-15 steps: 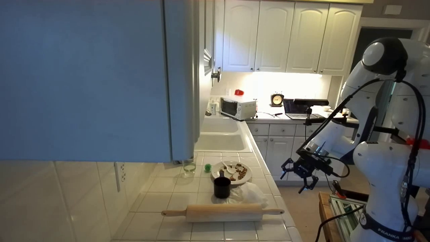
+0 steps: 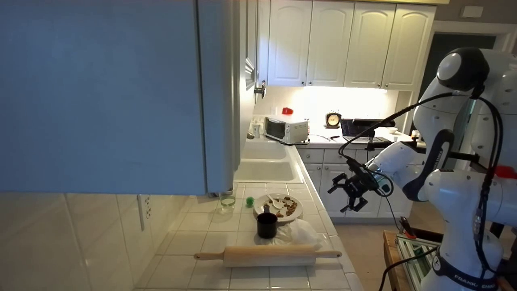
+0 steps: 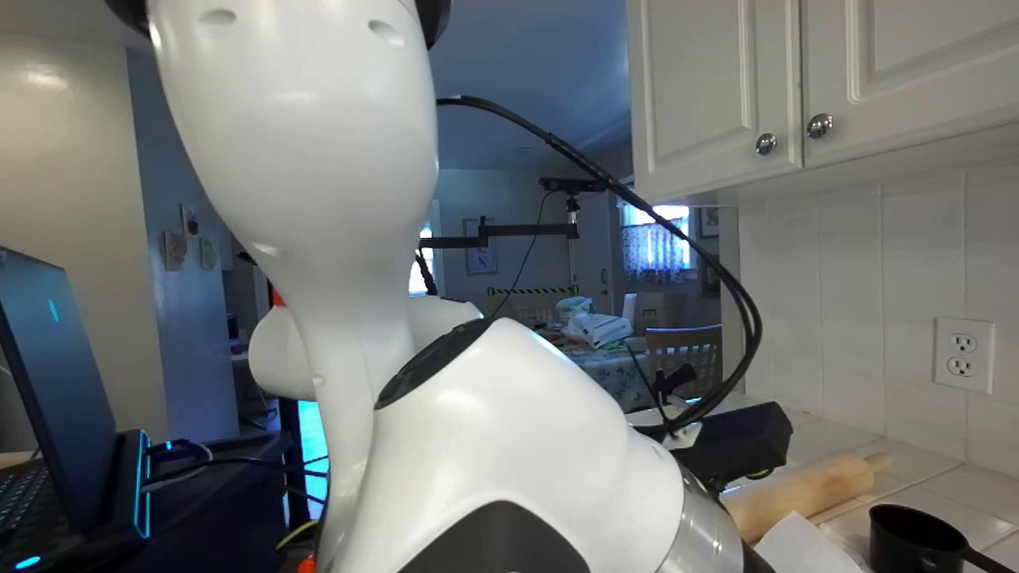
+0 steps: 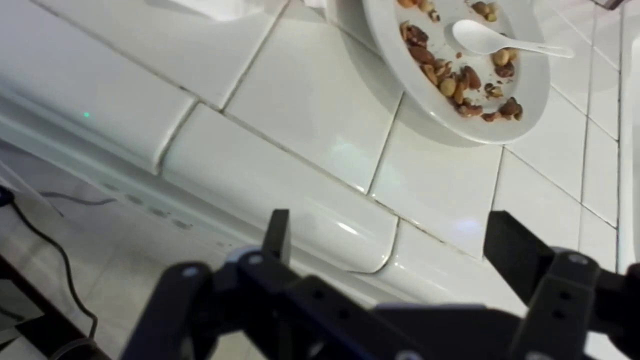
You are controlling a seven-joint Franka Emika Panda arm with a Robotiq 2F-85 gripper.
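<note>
My gripper [image 2: 342, 197] hangs in the air to the right of the counter edge, open, with nothing between its fingers. In the wrist view its two dark fingers [image 4: 276, 235] stand wide apart over the tiled counter's rounded edge. A white plate [image 4: 433, 110] bearing scattered nuts and a white spoon [image 4: 483, 39] lies beyond the fingertips, apart from them. On the counter in exterior view 1, a black cup [image 2: 267, 226] stands in front of the plate. A crumpled white bag or cloth [image 2: 301, 233] lies beside the cup, and a wooden rolling pin [image 2: 270, 256] lies nearest the camera.
Behind the plate is a white double sink [image 2: 269, 171]. A clear glass [image 2: 227, 203] and a small green object [image 2: 249, 201] stand to the plate's left. A blue-looking cabinet [image 2: 101, 97] overhangs the counter's left side. Bare tiles lie left of the cup.
My gripper has moved up and left in exterior view 1, closer to the counter, and its wrist has turned. The things on the counter have not moved.
</note>
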